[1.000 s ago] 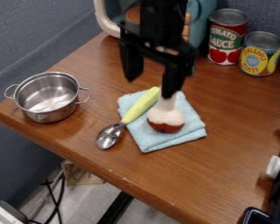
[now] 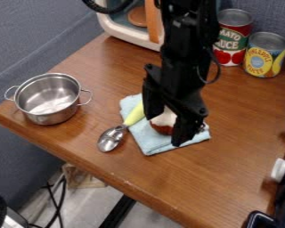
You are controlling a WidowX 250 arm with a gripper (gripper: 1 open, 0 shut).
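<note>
My black gripper [image 2: 171, 112] is lowered over a light blue cloth [image 2: 157, 142] on the wooden table, around a cupcake-like item [image 2: 164, 122] that it largely hides. Whether the fingers are closed on it cannot be seen. The yellow-green handle of a metal spoon [image 2: 134, 115] lies on the cloth, left of the gripper, and the spoon's bowl [image 2: 111, 138] lies at the cloth's left.
A steel pot [image 2: 47, 100] stands at the left edge. Two cans, tomato [image 2: 231, 37] and yellow [image 2: 265, 56], stand at the back right. Dark objects with white knobs line the right edge. The front of the table is clear.
My gripper has come down and forward from above the table's back onto the cupcake-like item, which is now mostly hidden behind it.
</note>
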